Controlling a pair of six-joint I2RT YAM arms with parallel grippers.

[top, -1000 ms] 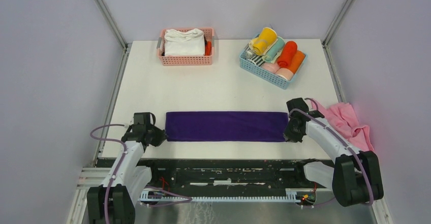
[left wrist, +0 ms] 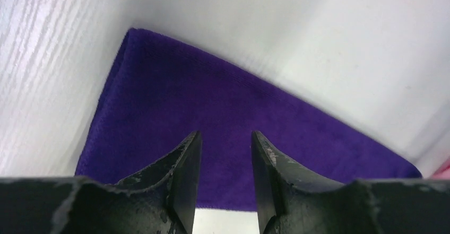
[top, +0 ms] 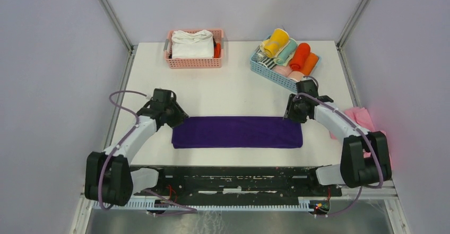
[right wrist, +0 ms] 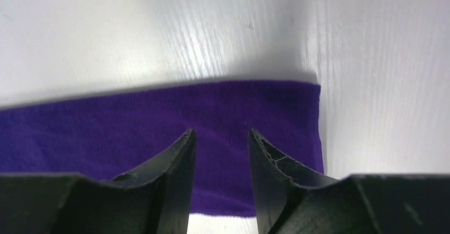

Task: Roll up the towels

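A dark purple towel point(top: 239, 132) lies flat as a long folded strip across the front of the table. Over its far left corner hovers my left gripper. Its fingers point(left wrist: 187, 162) stand apart, with the towel's surface and a bit of white table visible behind the gap. My right gripper is above the towel's far right end, open, holding nothing. In the right wrist view the towel's far right corner point(right wrist: 308, 93) lies beyond the fingertips. Whether either gripper's tips touch the cloth cannot be told.
At the back left stands a pink basket point(top: 194, 63) with folded white cloth. A blue basket point(top: 276, 78) of rolled towels is at the back right, near my right arm. A crumpled pink cloth point(top: 362, 118) lies at the right edge. The table's middle is clear.
Both arms have moved inward and toward the far side, from the towel's short ends to its far corners. The towel lies essentially as before.
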